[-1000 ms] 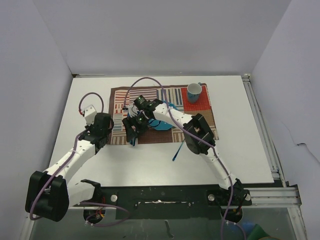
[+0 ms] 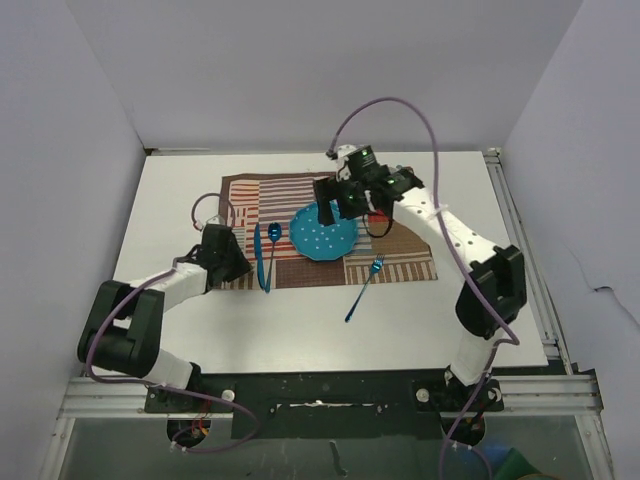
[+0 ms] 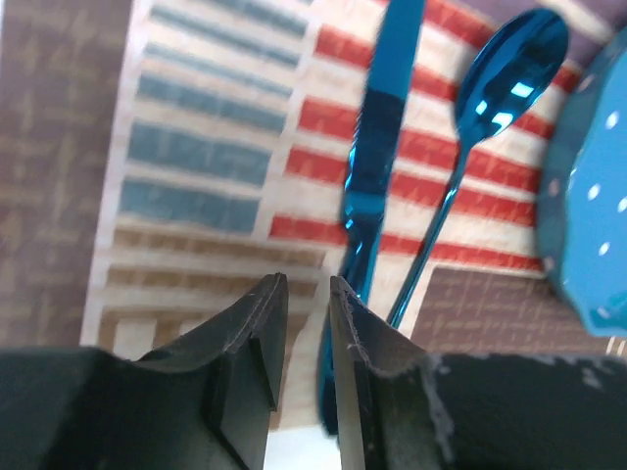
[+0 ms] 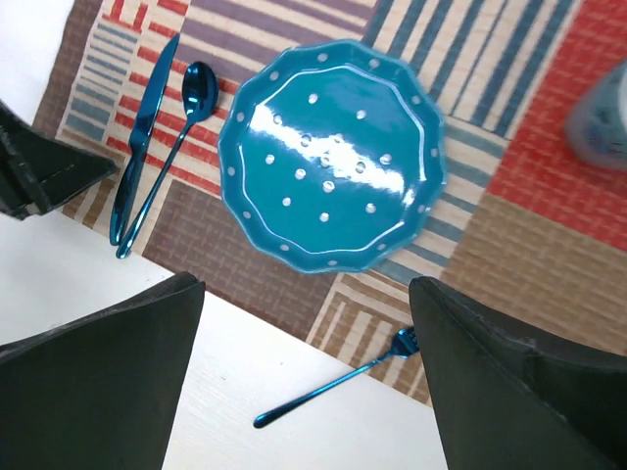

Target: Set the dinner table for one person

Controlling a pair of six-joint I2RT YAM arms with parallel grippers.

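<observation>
A blue knife [image 2: 259, 255] and spoon [image 2: 274, 234] lie side by side on the striped placemat [image 2: 300, 273], left of the scalloped blue plate [image 2: 325, 243]. The fork [image 4: 323, 390] slants right of the plate's lower edge, tines on the mat and handle on the white table. My left gripper is low by the knife's lower end, open with a modest gap and nothing held. Over the plate's upper part, my right gripper stands wide open and empty. A grey-blue cup [image 4: 602, 122] shows partly at the right wrist view's edge; the right arm mostly hides it from above.
White table [image 2: 240, 335] is bare in front of the mat, except for the fork's handle, and along both its sides. The right arm [image 2: 440, 215] crosses above the mat's right part. A rail [image 2: 527, 255] runs down the table's right edge.
My right gripper has moved from over the knife and spoon up and right to above the plate, uncovering the spoon and fork tines. My left gripper has shifted right, towards the knife.
</observation>
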